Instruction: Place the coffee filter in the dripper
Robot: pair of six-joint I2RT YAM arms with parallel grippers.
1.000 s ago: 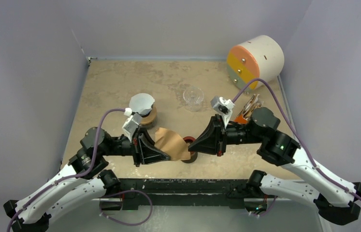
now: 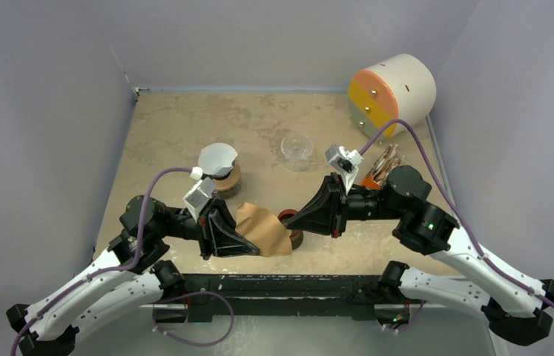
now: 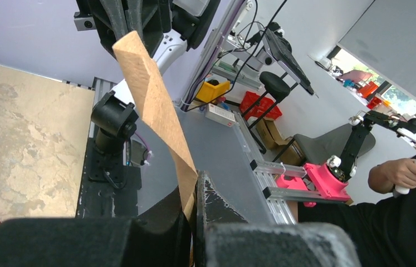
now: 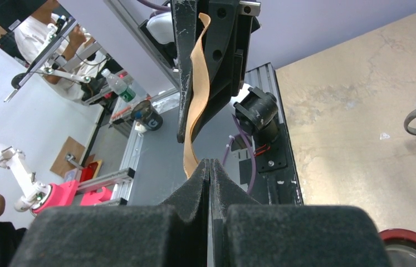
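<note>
A brown paper coffee filter [image 2: 265, 228] is pinched in my left gripper [image 2: 257, 251], which is shut on one edge of it. In the left wrist view the filter [image 3: 158, 108] rises from the fingertips as a folded, narrow strip. My right gripper [image 2: 288, 225] is shut with nothing between its fingers, its tips close to the filter's free side. In the right wrist view the filter [image 4: 199, 94] stands edge-on beyond the closed fingertips [image 4: 199, 183], outside them. The white dripper [image 2: 217, 157] sits on a carafe with a wooden collar [image 2: 228, 182] behind my left gripper.
A dark red-rimmed cup [image 2: 296, 239] stands below and behind the filter's right side. Farther back is a clear glass [image 2: 297, 147]. An orange holder [image 2: 368, 182] of sticks and a round drawer box [image 2: 392, 96] occupy the right. The back left table is clear.
My left gripper has shifted slightly toward the table's front edge with the filter. Seen from the right wrist, the filter has stayed nearly edge-on. My right gripper has hardly moved.
</note>
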